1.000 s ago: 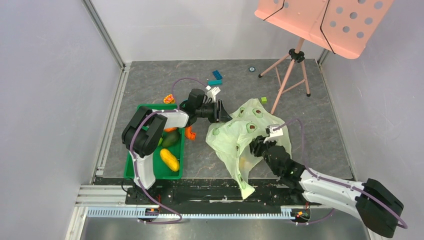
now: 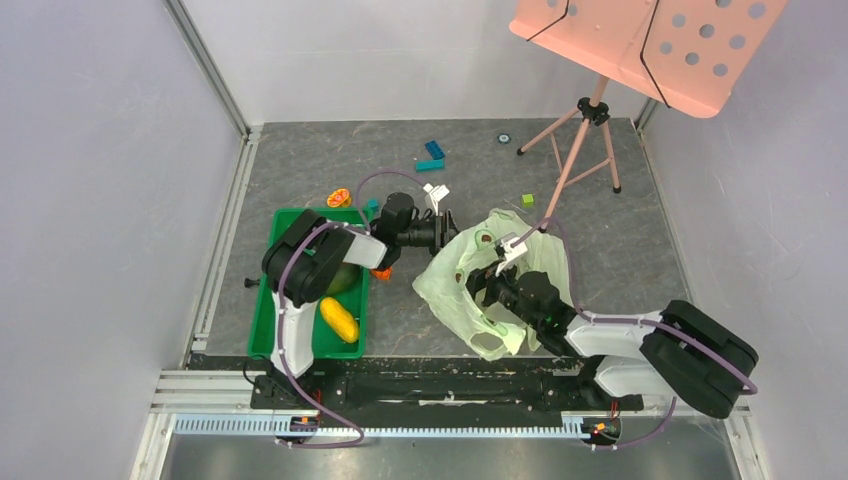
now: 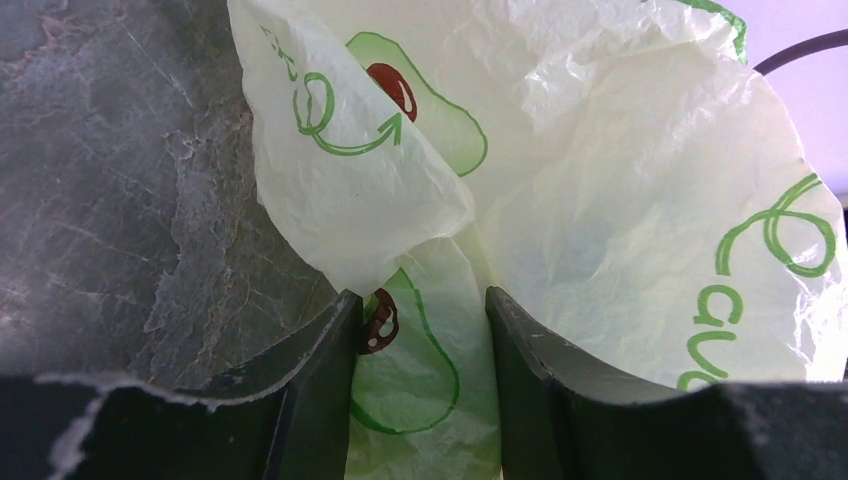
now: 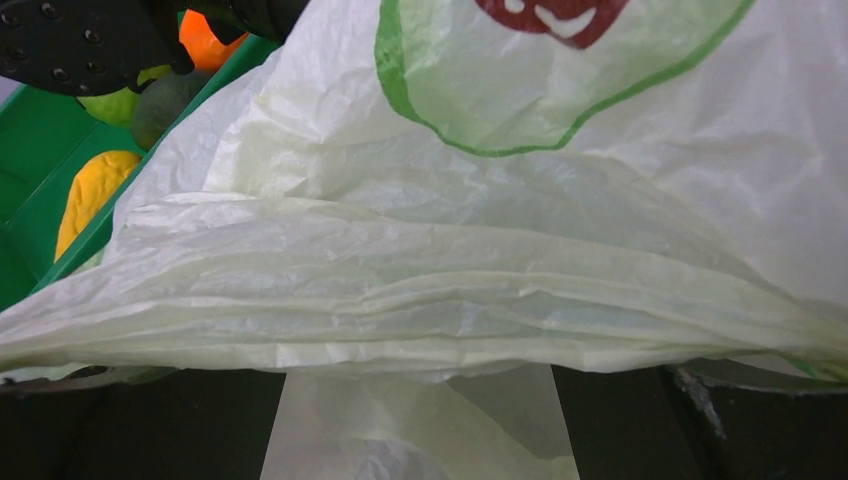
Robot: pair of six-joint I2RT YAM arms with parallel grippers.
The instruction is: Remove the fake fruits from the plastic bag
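A pale green plastic bag [image 2: 448, 285] with avocado prints spreads over the right middle of the table. My left gripper is shut on a gathered fold of it, at the bag's left side. Over the bag's opening my right gripper stands open, a stretched band of the plastic [image 4: 430, 290] running across in front of its fingers. In the green bin lie a yellow fruit [image 2: 339, 320], a dark green fruit [image 2: 343, 279] and an orange one [image 4: 205, 42]. No fruit shows inside the bag from these views.
The green bin [image 2: 362, 345] stands at left under my left arm. Blue blocks [image 2: 430, 165], a green cube [image 2: 527, 200] and an orange piece [image 2: 381, 273] lie on the table. A pink stand [image 2: 585, 125] rises at the back right, one leg close to the bag.
My right gripper has moved left and slightly up in the top view, further over the bag. The bag has bunched up and its opening spread wider. The left gripper has shifted only slightly.
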